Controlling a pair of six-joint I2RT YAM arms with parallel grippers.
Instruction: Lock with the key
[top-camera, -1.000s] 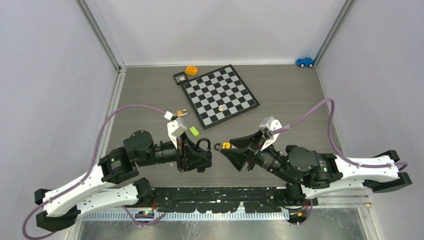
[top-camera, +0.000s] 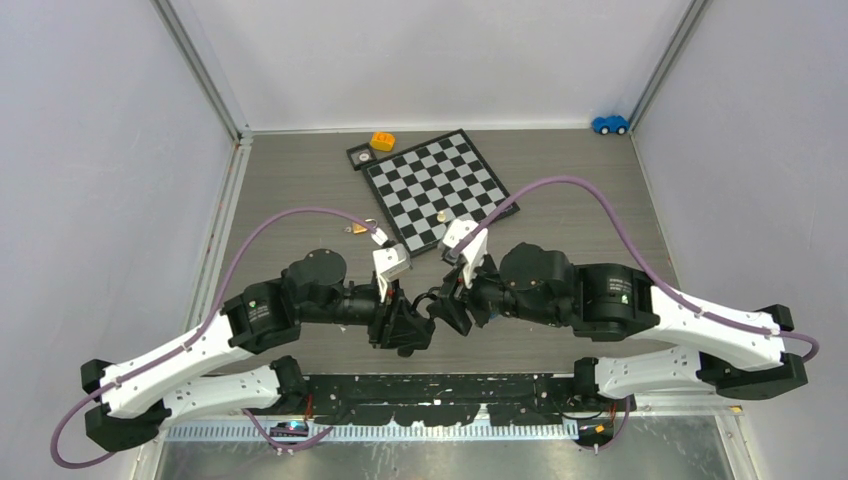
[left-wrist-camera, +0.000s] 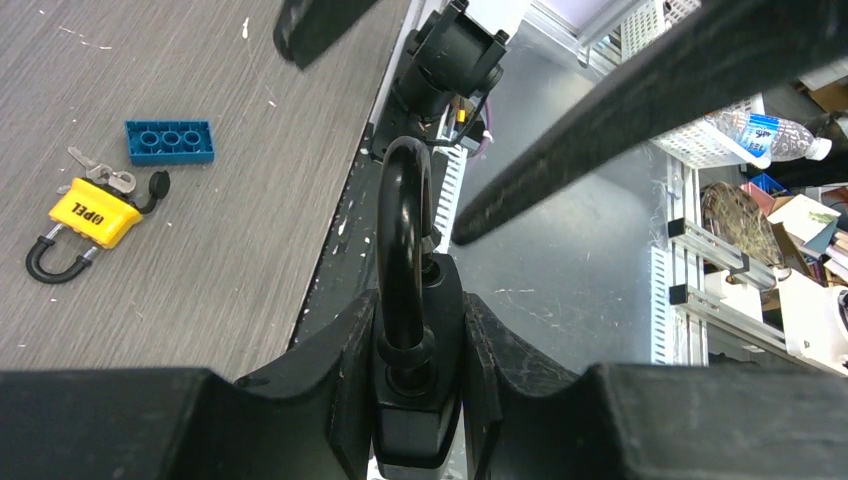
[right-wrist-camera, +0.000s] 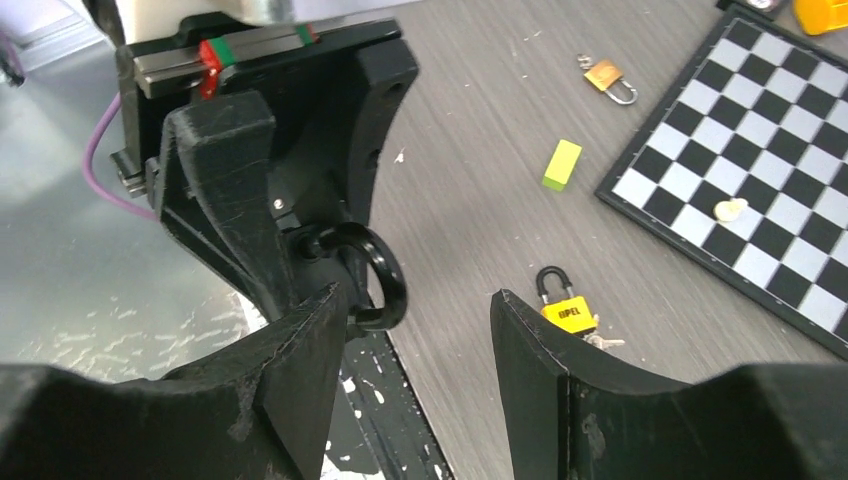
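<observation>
My left gripper grips a large black padlock, its shackle upright, at the centre of the top view. My right gripper stands open beside it; in the right wrist view the black shackle shows near its fingers. A yellow padlock with a black shackle and keys lies on the table; it appears below the chessboard in the right wrist view. Whether a key is in the black padlock cannot be seen clearly.
The chessboard lies at the back, with a small brass padlock and a green block beside it. A blue brick is on the table. A blue toy car stands at the back right.
The left gripper has moved right with the black padlock. The right gripper has come closer to it and turned.
</observation>
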